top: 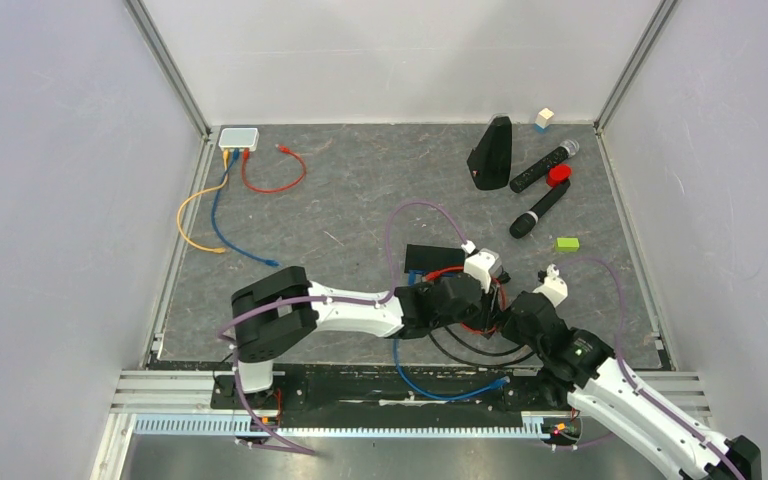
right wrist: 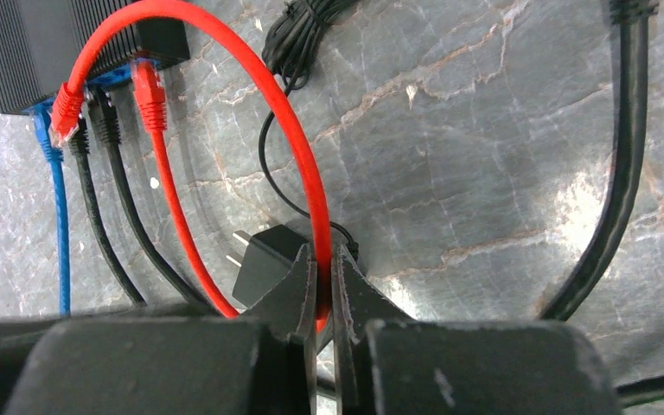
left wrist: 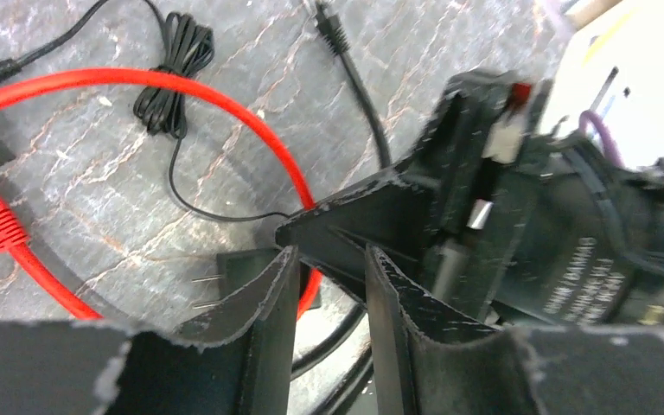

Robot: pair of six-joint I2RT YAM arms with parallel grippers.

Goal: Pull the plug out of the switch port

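The black switch (right wrist: 82,47) lies with blue, black and red cables plugged along its front; one red plug (right wrist: 150,91) is in a port. The other end of the looped red cable (right wrist: 259,73) has its plug (right wrist: 67,117) lying over the black cables. My right gripper is shut on that red cable at the bottom of the loop. My left gripper (top: 490,290) is over the cables, left of and above the right one; its fingers (left wrist: 251,337) stand part open with nothing seen held.
A black power adapter (right wrist: 264,259) and coiled wire (right wrist: 298,43) lie beside the cables. A white box (top: 239,138) with coloured cables sits back left. Microphones (top: 545,165), a black stand (top: 490,155) and a green block (top: 567,244) lie right. The middle-left table is clear.
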